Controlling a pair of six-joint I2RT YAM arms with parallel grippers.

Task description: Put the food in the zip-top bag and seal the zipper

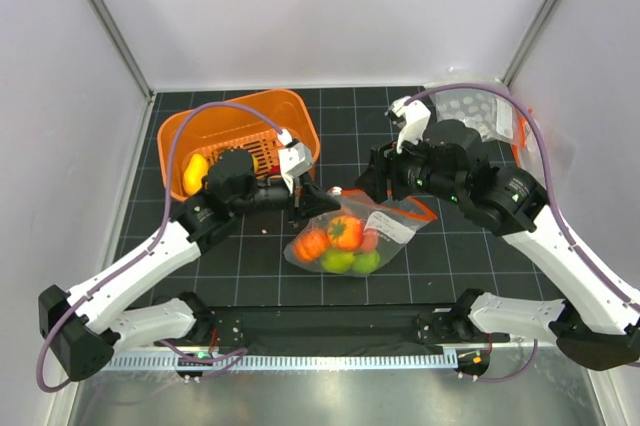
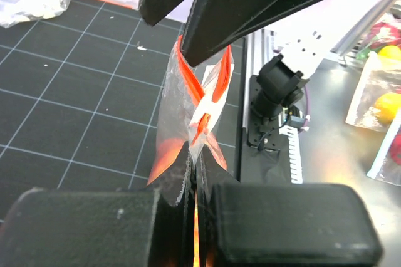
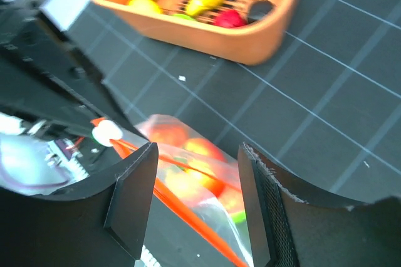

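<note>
A clear zip bag [image 1: 390, 231] with orange zipper holds tomatoes [image 1: 345, 233] and green produce [image 1: 340, 260]; it sits low in the middle of the top view. My left gripper [image 1: 330, 201] is shut on a top corner of the bag, as the left wrist view [image 2: 195, 185] shows. My right gripper [image 1: 380, 171] is part open above the zipper; in the right wrist view the orange zipper strip [image 3: 188, 214] runs below and between its fingers, with no grip visible.
An orange basket [image 1: 175, 131] with more toy food stands at the back left. Other plastic bags [image 1: 470, 106] lie at the back right. The tiled mat is clear around the bag's front.
</note>
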